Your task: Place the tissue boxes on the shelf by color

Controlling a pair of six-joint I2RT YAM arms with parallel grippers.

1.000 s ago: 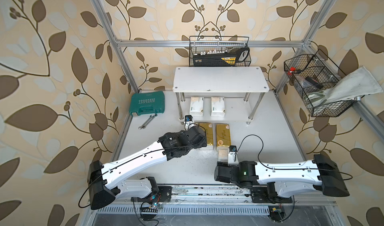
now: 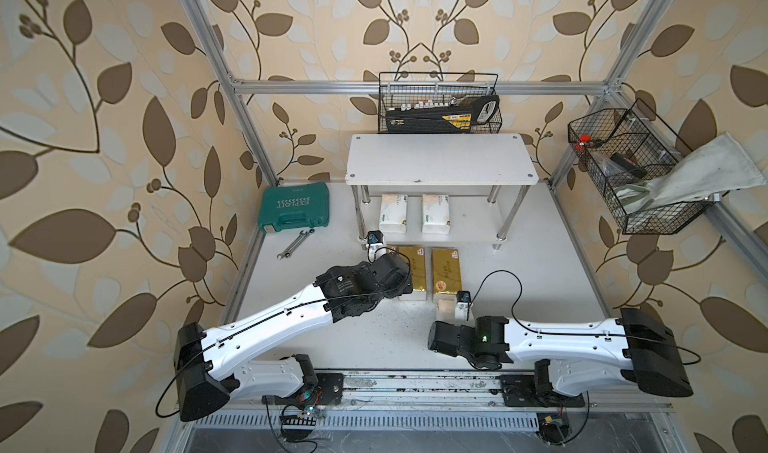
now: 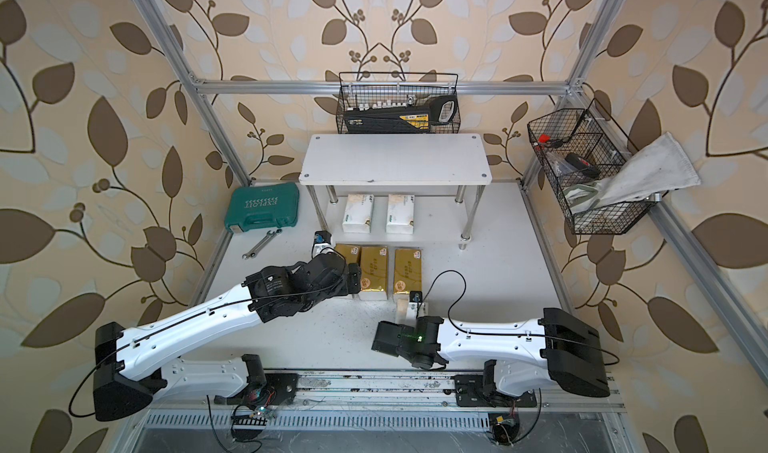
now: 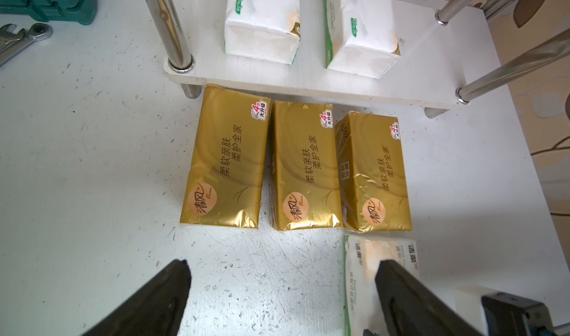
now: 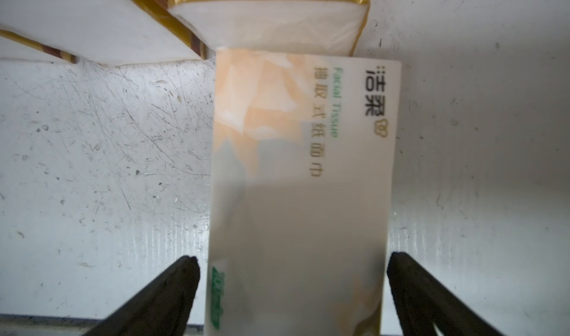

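Three gold tissue packs, left (image 4: 228,158), middle (image 4: 305,169) and right (image 4: 375,175), lie side by side on the table in front of the shelf (image 2: 440,157). Two white packs, left (image 2: 393,213) and right (image 2: 435,213), rest on its lower board. A third white pack (image 5: 302,187) lies just in front of the right gold pack. Its near part sits between the spread fingers of my open right gripper, which shows no grip on it. My left gripper is open with nothing between its fingers, on the near side of the gold packs.
A green tool case (image 2: 294,206) and two wrenches (image 2: 297,243) lie on the left of the table. Metal legs (image 4: 166,24) hold up the shelf's top, which is bare. A wire basket (image 2: 640,165) hangs at the right; the table's right side is clear.
The right arm has shifted slightly left and toward the shelf. My left arm has moved only a little, and the packs have stayed in place.
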